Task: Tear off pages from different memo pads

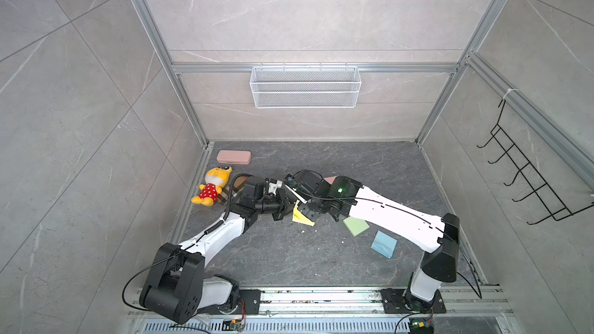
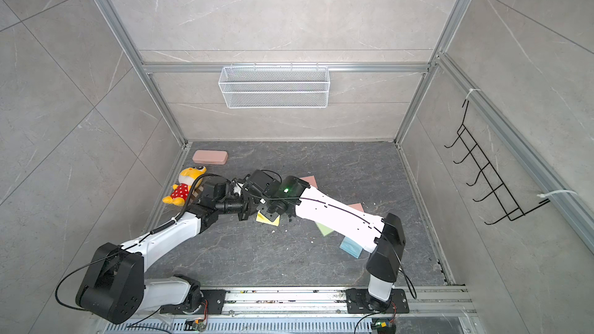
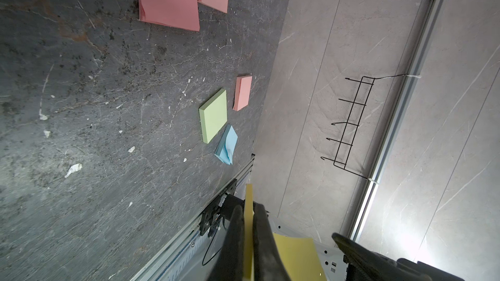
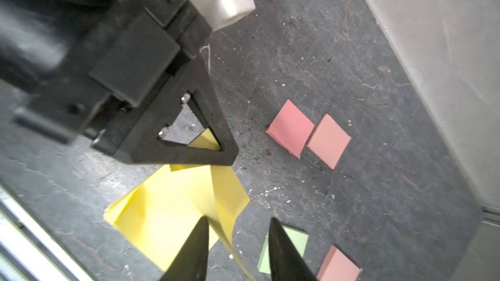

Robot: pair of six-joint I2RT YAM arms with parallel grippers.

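My left gripper is shut on yellow paper (image 4: pixel 161 218), which hangs folded below its fingers in the right wrist view. My right gripper is open beside it, a folded strip of the yellow paper crossing between its fingertips. On the floor lie two pink pads (image 4: pixel 289 127) (image 4: pixel 329 140), a green pad (image 3: pixel 212 115), another pink pad (image 3: pixel 242 92) and a blue pad (image 1: pixel 383 244).
A plush toy (image 1: pixel 213 185) and a pink case (image 1: pixel 234 157) sit at the left. A wire basket (image 1: pixel 305 86) hangs on the back wall, a black hook rack (image 1: pixel 519 167) on the right wall. The back right floor is clear.
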